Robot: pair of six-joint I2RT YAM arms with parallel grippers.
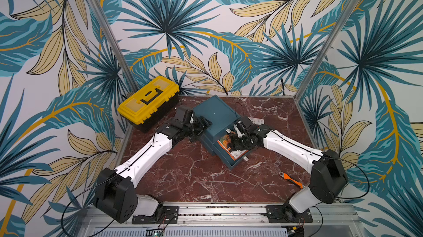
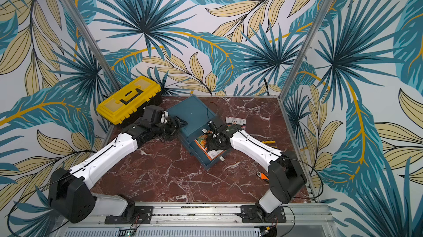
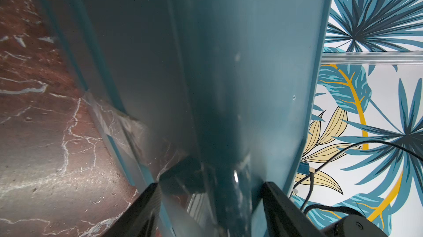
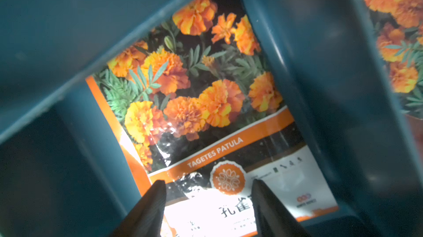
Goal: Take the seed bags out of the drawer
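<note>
The blue drawer box (image 1: 216, 113) stands mid-table with one drawer (image 1: 231, 162) pulled out toward the front right. A marigold seed bag (image 4: 211, 104) with an orange band and white lower panel lies flat inside the drawer. Above its lower part my right gripper stands open, nothing held between its fingers. Another marigold print, seemingly a second seed bag (image 4: 396, 38), shows outside the drawer wall. At the box's left side, my left gripper is closed around the box's corner, one finger on either side. In the top views the right gripper hides part of the drawer.
A yellow toolbox (image 1: 149, 100) stands at the back left, behind the left arm. An orange-handled tool (image 1: 290, 178) lies at the front right, and a yellow item (image 2: 268, 142) is partly covered by the right arm. The front middle of the marble table (image 1: 189, 175) is clear.
</note>
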